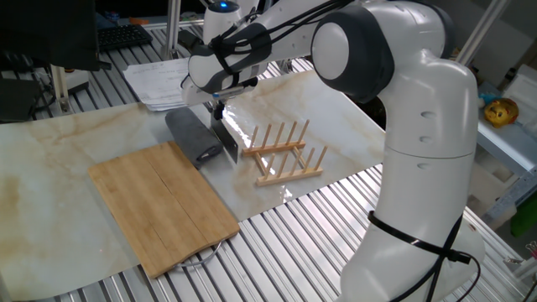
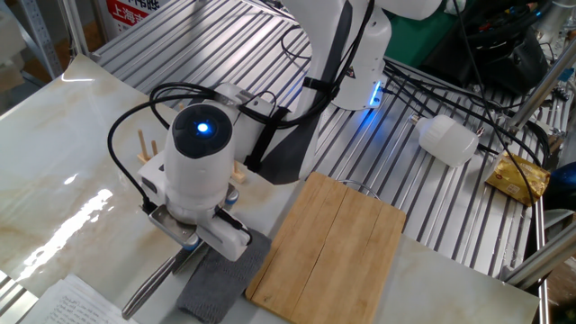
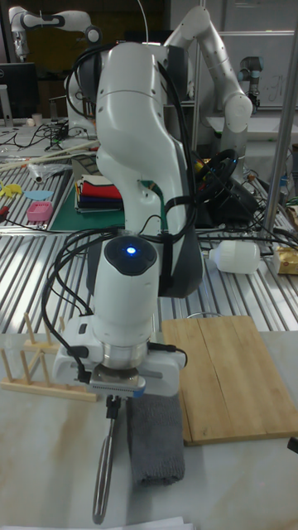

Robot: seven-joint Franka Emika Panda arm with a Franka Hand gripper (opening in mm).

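A flat metal utensil, like a knife or cleaver (image 1: 225, 141), hangs from my gripper (image 1: 218, 111), whose dark fingers are shut on it. In the third view the utensil (image 3: 104, 477) points from the gripper (image 3: 112, 408) toward the camera, seen nearly edge-on. The second view shows the utensil (image 2: 151, 286) slanting down left, beside a folded grey towel (image 2: 220, 283). Whether it touches the table cannot be told. Right of the utensil in the first view stands a wooden peg rack (image 1: 289, 174), its slots empty. A bamboo cutting board (image 1: 164, 201) lies on the near side of the towel.
Loose papers (image 1: 159, 84) lie behind the towel. The marble-patterned mat (image 1: 50, 184) is clear at the left. In the second view a white bulb-shaped object (image 2: 447, 141) and a yellow packet (image 2: 519, 175) sit on the slatted table, beyond the board.
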